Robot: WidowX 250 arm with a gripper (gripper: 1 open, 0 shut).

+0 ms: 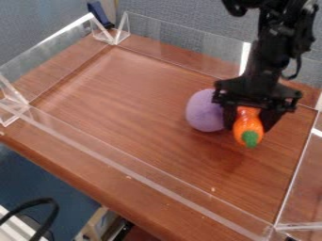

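My black gripper (249, 111) hangs over the right side of the wooden board, around an orange carrot (248, 125) with a green tip pointing toward the front. Whether its fingers are closed on the carrot is hard to make out. A purple eggplant-like object (202, 110) lies just left of the carrot, partly behind the gripper.
Clear plastic walls (138, 172) edge the wooden board (101, 94). The left and middle of the board are clear. A black cable (38, 207) lies outside at the lower left.
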